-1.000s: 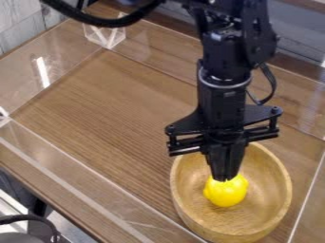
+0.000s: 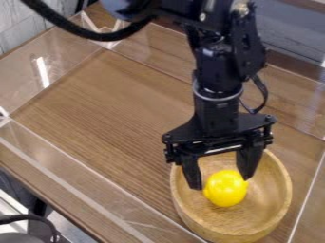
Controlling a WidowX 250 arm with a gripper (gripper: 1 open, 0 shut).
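A round wooden bowl (image 2: pixel 234 222) sits at the lower right with a yellow lemon (image 2: pixel 225 189) inside it. My black gripper (image 2: pixel 219 175) hangs open just over the bowl, its two fingers spread on either side above the lemon, apparently not closed on it.
The wooden tray floor (image 2: pixel 89 128) is bare to the left of the bowl and behind the arm. Clear walls edge the tray, and a black cable arches across the upper left.
My gripper has come down toward the lemon and shifted slightly, its fingers now lower in the bowl's area. The lemon looks about where it was.
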